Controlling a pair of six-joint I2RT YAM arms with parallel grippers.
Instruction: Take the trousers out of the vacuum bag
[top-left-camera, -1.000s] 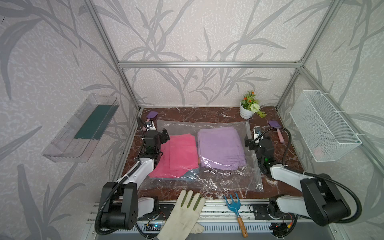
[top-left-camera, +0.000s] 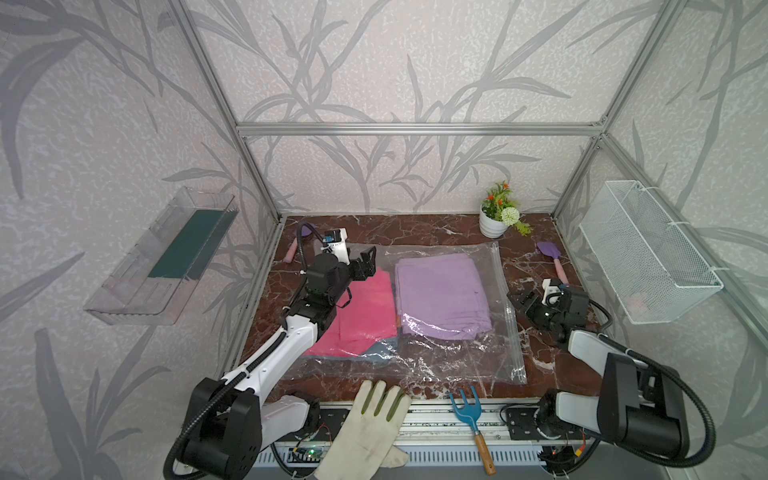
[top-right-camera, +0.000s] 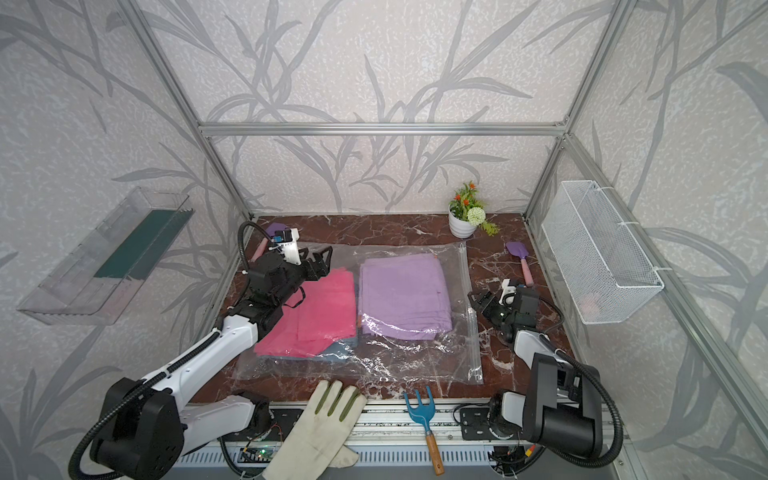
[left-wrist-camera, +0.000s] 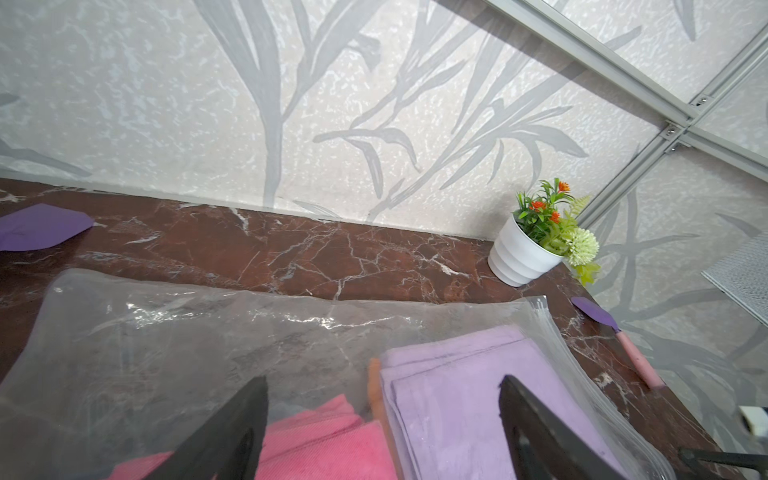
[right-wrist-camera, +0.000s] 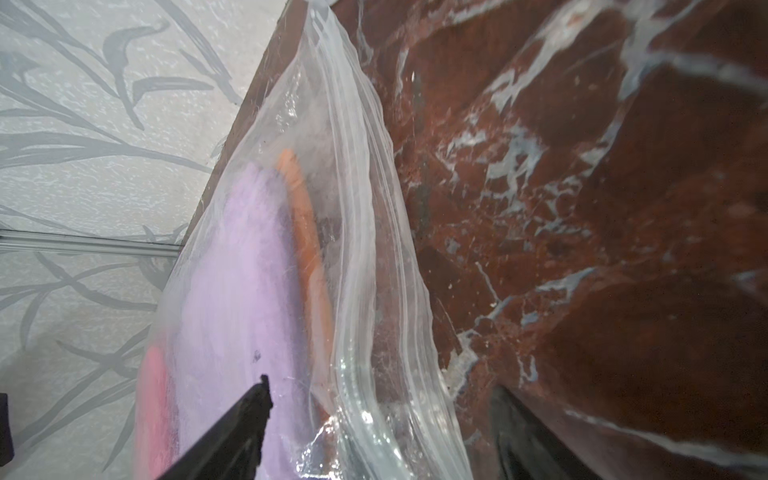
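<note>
The clear vacuum bag (top-left-camera: 448, 369) lies flat on the marble table, its zip edge (right-wrist-camera: 360, 264) toward the right. Inside it are folded lilac cloth (top-left-camera: 442, 296), folded pink cloth (top-left-camera: 364, 316) and a bit of blue-grey cloth beneath the pink. Which of these is the trousers I cannot tell. My left gripper hangs above the bag's left part, fingers apart and empty. Just right of the zip edge, low near the table, my right gripper is open, the zip edge showing between its fingers but not gripped.
A potted plant (top-left-camera: 493, 220) stands at the back right, with a purple spatula (top-left-camera: 550, 250) near the right edge. A glove (top-left-camera: 364, 432) and a blue fork (top-left-camera: 468, 412) lie at the front. Baskets hang on both side walls. Behind the bag, a strip of table is bare.
My left gripper has moved to the right and slightly back over the bag. The right gripper swung away from the bag's right edge and is now lower, beside it. Bag and cloths look unmoved.
</note>
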